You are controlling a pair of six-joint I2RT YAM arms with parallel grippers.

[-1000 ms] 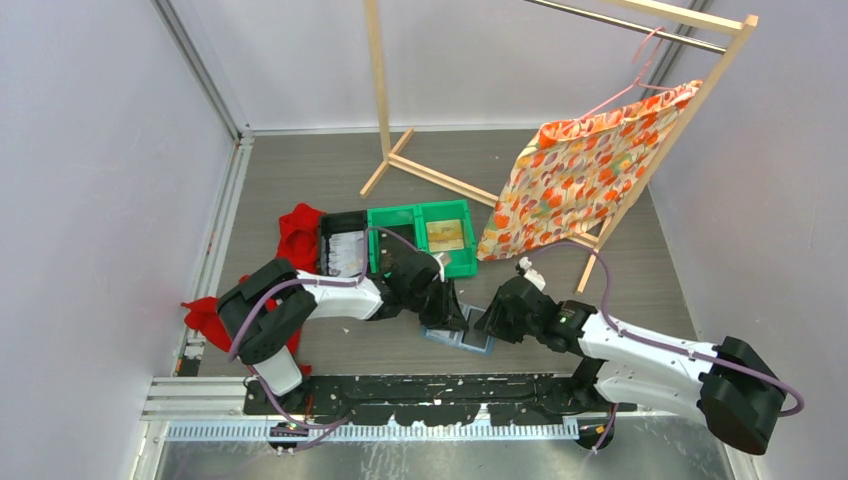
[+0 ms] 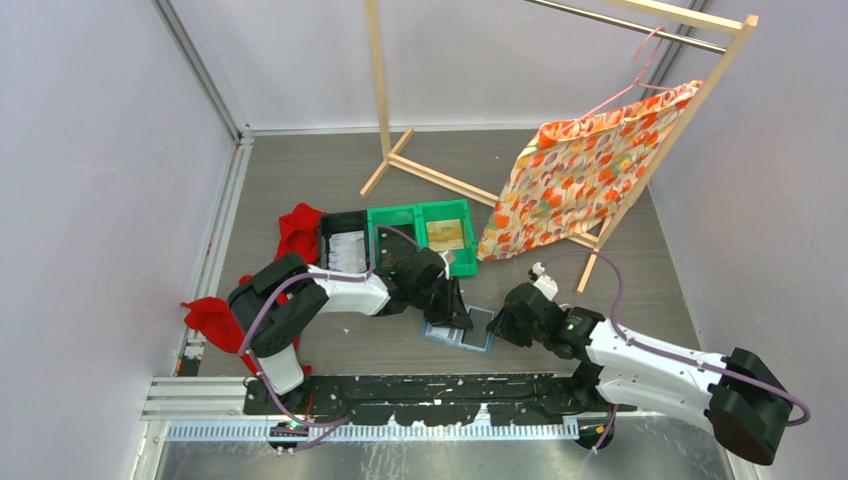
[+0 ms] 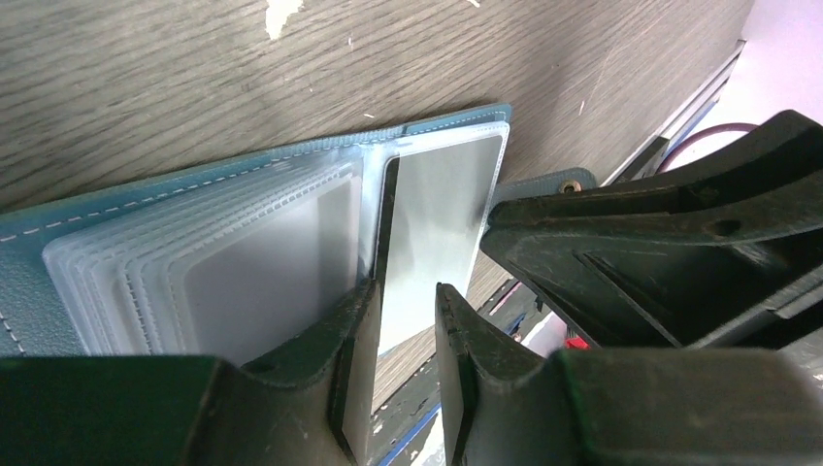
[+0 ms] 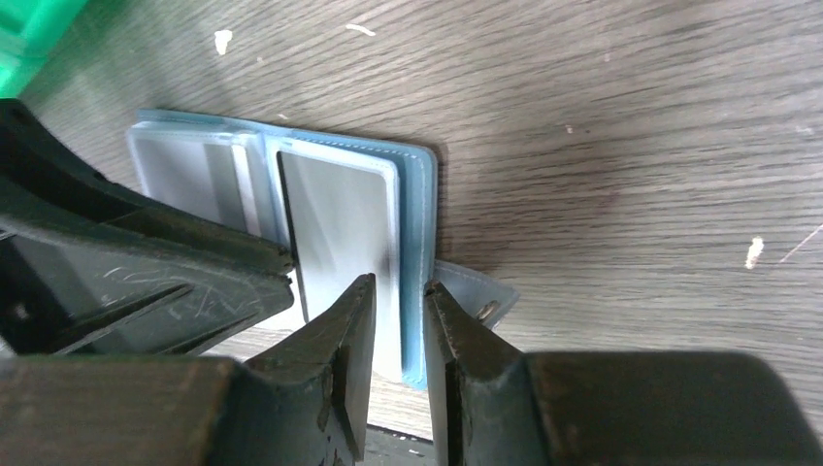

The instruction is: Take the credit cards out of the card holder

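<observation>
The blue card holder (image 2: 480, 342) lies opened out on the table, with a stack of clear sleeves (image 3: 252, 252) on one half. On its other half a grey panel (image 3: 437, 214) with a dark strip along one side sits under a clear cover; whether it is a card I cannot tell. My left gripper is open above the holder, its fingertips over the dark strip and panel, nothing held. At the holder's right border, my right gripper is part open, with one finger over the panel's clear edge and the other by the blue rim.
Behind the holder stand a black box (image 2: 344, 232) and a green two-part tray (image 2: 421, 208). Red cloth (image 2: 300, 230) lies at left. A wooden rack with patterned fabric (image 2: 590, 170) rises at back right. Bare table surrounds the holder; the two grippers are very close together.
Over the last second my right arm has shifted to the right, towards the holder's right border. The left gripper has moved slightly right. The holder looks almost unmoved.
</observation>
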